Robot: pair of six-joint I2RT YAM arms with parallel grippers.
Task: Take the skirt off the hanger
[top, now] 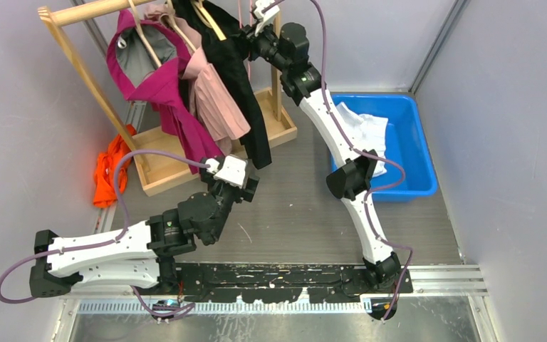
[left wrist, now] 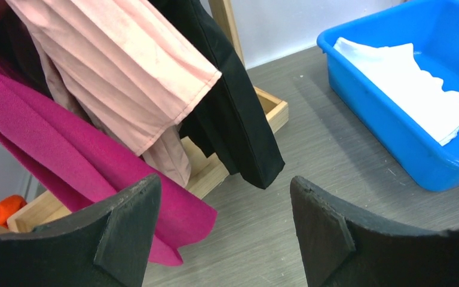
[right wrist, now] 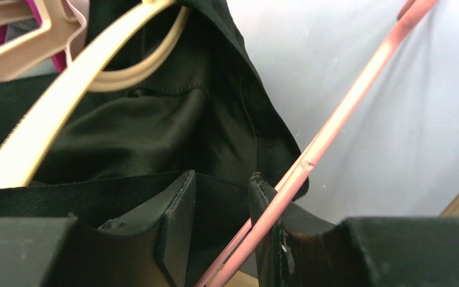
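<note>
The black skirt (top: 231,78) hangs on a pale wooden hanger (top: 214,21), between the pink garment and the rack's right post. In the right wrist view its dark cloth (right wrist: 155,137) surrounds the pale hanger (right wrist: 66,84), and its upper edge runs across the fingertips. My right gripper is at the skirt's upper right side, shut on the black cloth. A thin pink hanger (right wrist: 334,125) crosses in front of its right finger. Below the hanging clothes, my left gripper stands open and empty; the skirt's lower end (left wrist: 239,119) shows beyond it.
A magenta garment (top: 164,85) and a pink garment (top: 217,100) hang left of the skirt on the wooden rack (top: 75,57). At right stands a blue bin (top: 420,142) holding white cloth (top: 374,135). Orange cloth (top: 107,174) lies at left. The middle floor is clear.
</note>
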